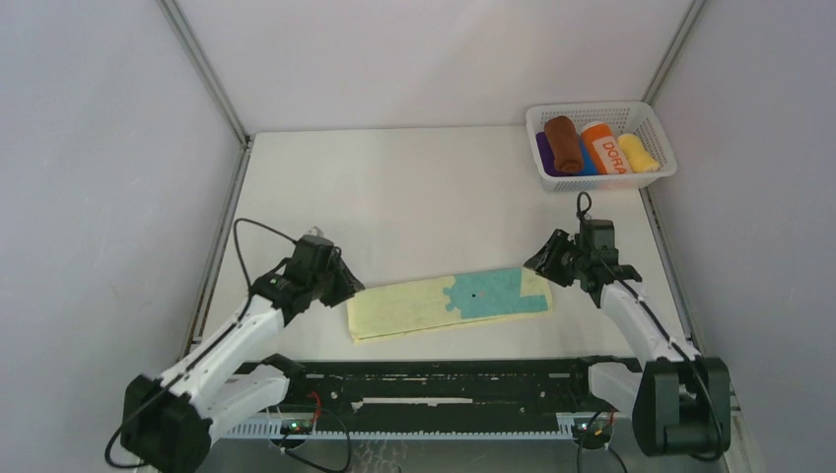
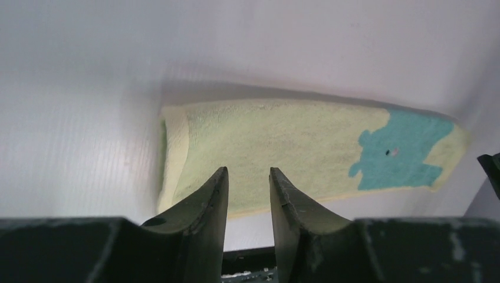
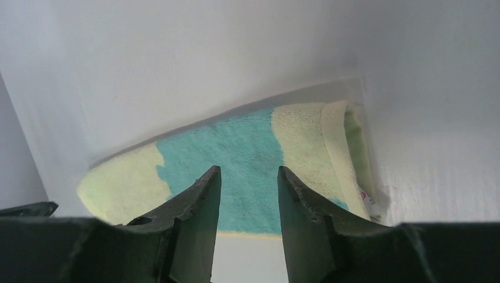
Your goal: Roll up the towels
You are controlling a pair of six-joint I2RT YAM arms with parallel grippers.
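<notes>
A pale yellow towel with a teal patch (image 1: 488, 294) lies folded into a long flat strip near the table's front edge. My left gripper (image 1: 361, 289) is over the strip's back left corner; in the left wrist view its fingers (image 2: 215, 203) stand apart above the yellow end (image 2: 247, 147), nothing between them. Over the back right corner is my right gripper (image 1: 529, 269). The right wrist view shows its fingers (image 3: 203, 200) spread, empty, above the teal part (image 3: 236, 153). The towel's right end shows a doubled, folded edge (image 3: 337, 147).
A white basket (image 1: 601, 181) stands at the back right, holding a brown roll (image 1: 564, 146), an orange and white roll (image 1: 607, 153), a yellow roll (image 1: 638, 153) and other cloth. Behind the towel the white table (image 1: 394, 197) is clear.
</notes>
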